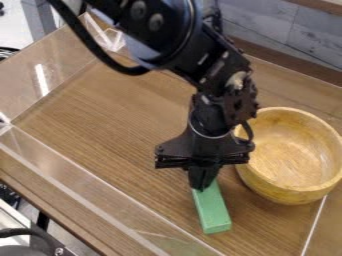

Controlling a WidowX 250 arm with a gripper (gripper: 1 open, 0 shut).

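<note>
My gripper [202, 178] hangs low over the wooden table [94, 130], its fingertips at the far end of a green block [213, 212] lying flat. The fingers look shut; whether they touch the block is hard to tell. A yellow bowl [297, 155] sits just right of the gripper.
A grey wall [294, 45] runs along the back. The table's left part is clear wood, with clear strips along its left and front edges. Cables and a frame lie beyond the near left edge.
</note>
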